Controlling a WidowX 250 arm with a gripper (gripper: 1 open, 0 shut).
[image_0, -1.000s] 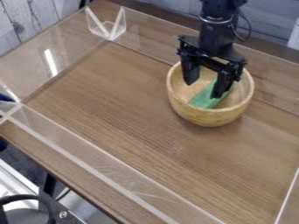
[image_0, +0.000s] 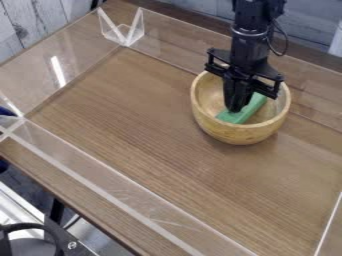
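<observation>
A round wooden bowl (image_0: 211, 117) sits on the wooden table at the right of the camera view, holding a green object (image_0: 239, 112). My black gripper (image_0: 237, 101) reaches down from the top into the bowl, over the green object and partly covering it. Its fingertips are close together and look shut; whether anything is between them is hard to tell.
A white angular outline (image_0: 122, 30) is at the top left of the table (image_0: 120, 130). A black cable and ring lie at the bottom-left edge. The left and middle of the table are otherwise clear.
The gripper's fingers, spread wider over the bowl earlier, are now closer together and centred over the green object.
</observation>
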